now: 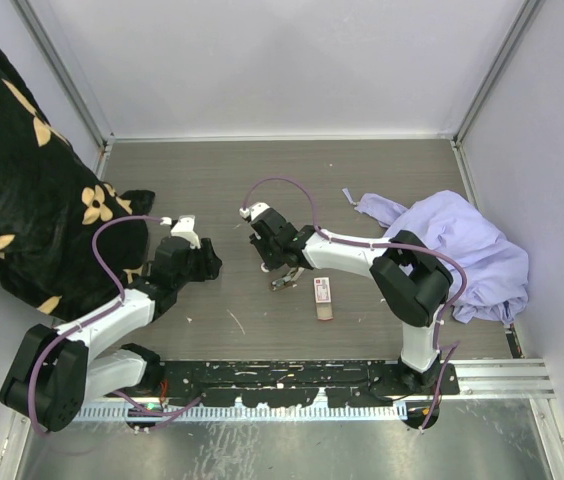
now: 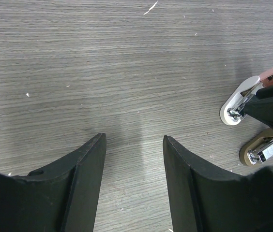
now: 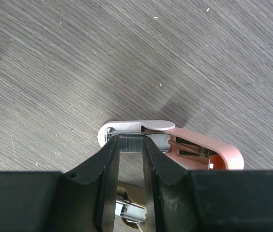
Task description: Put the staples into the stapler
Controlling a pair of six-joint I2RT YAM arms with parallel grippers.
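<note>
A pink and white stapler [image 3: 209, 147] lies opened on the table, its metal magazine facing up in the right wrist view. My right gripper is over that magazine, shut on a short grey strip of staples [image 3: 131, 145]. The strip overlaps the magazine in this view; whether it sits inside the channel I cannot tell. In the left wrist view, the white nose of the same stapler [image 2: 230, 115] shows beside a dark right finger. My left gripper stands apart to the left, open, with bare table between its fingers.
A tan stapler [image 2: 252, 150] lies close beside the pink one, partly hidden by my right fingers. A small red and white box [image 1: 323, 290] is nearer the front. Lavender cloth [image 1: 457, 250] covers the right side; a dark blanket [image 1: 42, 170] hangs left. The table's back is clear.
</note>
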